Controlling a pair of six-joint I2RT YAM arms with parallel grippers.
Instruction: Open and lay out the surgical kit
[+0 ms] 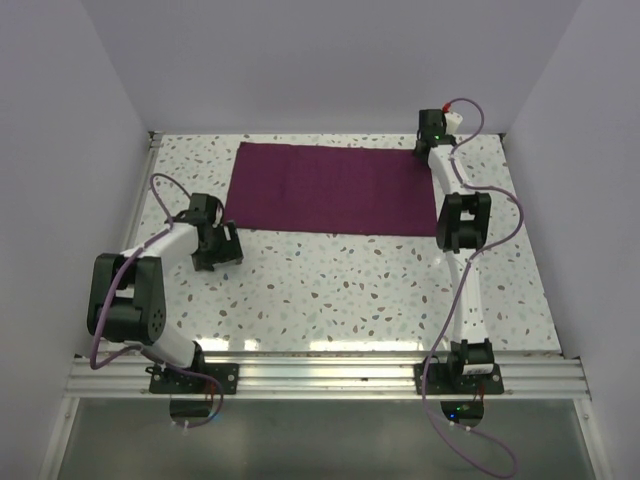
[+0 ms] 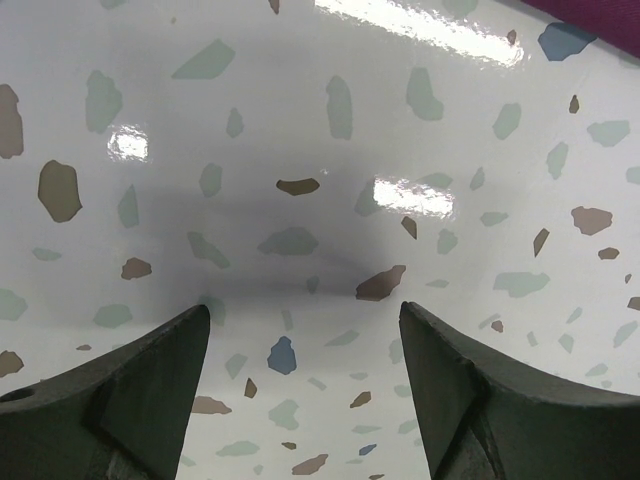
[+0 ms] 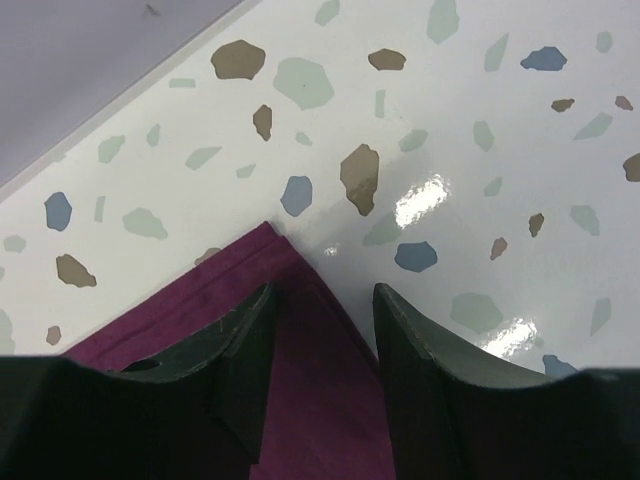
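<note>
A maroon cloth [image 1: 335, 190], the only kit item that I can make out, lies flat as a wide rectangle on the back half of the table. My right gripper [image 1: 418, 153] is over its far right corner. In the right wrist view the cloth's corner [image 3: 285, 262] and side edge run between the fingers of the right gripper, which stand apart; whether they touch the fabric is unclear. Just off the cloth's near left corner, my left gripper [image 1: 234, 245] is open. Bare table shows between its fingertips in the left wrist view, with the cloth [image 2: 610, 15] at the upper right.
The speckled white table [image 1: 330, 290] is clear in front of the cloth, with free strips at its left and right. Grey walls [image 1: 330, 70] rise behind and at both sides. A metal rail [image 1: 320, 372] runs along the front edge.
</note>
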